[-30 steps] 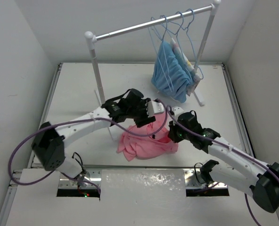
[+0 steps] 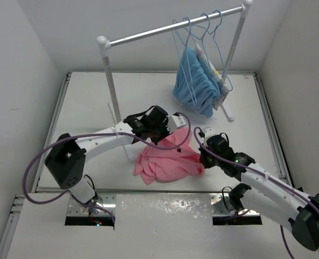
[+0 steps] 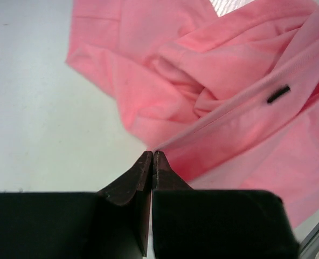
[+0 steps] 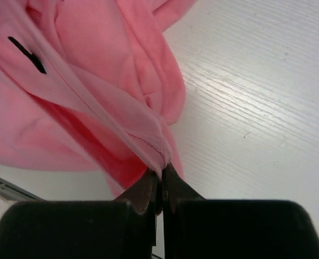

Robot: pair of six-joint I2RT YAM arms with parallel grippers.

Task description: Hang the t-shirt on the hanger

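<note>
The pink t-shirt (image 2: 165,164) lies crumpled on the white table, a small dark mark on it. My left gripper (image 2: 157,140) is shut on an edge of the shirt, its fingertips meeting at a taut fold in the left wrist view (image 3: 153,154). My right gripper (image 2: 202,162) is shut on another part of it to the right, the fabric bunched at its fingertips in the right wrist view (image 4: 160,178). The cloth between the two is drawn into a straight band.
A white rack (image 2: 143,35) stands behind, with several blue hangers (image 2: 184,43) at its right, a blue garment (image 2: 192,81) and a light one hanging there. The table's left part is clear apart from the rack's foot.
My left arm has moved slightly, now with shirt fabric at its fingertips. My right gripper has shifted slightly.
</note>
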